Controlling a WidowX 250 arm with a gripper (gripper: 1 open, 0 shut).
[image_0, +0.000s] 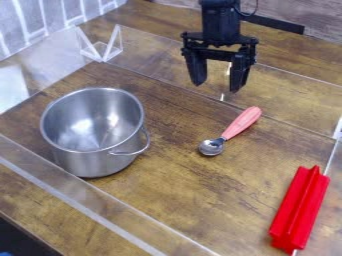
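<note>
My black gripper hangs over the back middle of the wooden table, its two fingers apart and pointing down, with nothing visible between them. In front of it lies a scoop with a pink handle and a metal head at the lower left end. A steel pot with a wire handle stands at the left. A red tray-like bar lies at the front right.
Clear plastic panels run along the left side. The middle of the table in front of the scoop is bare wood, as is the back right.
</note>
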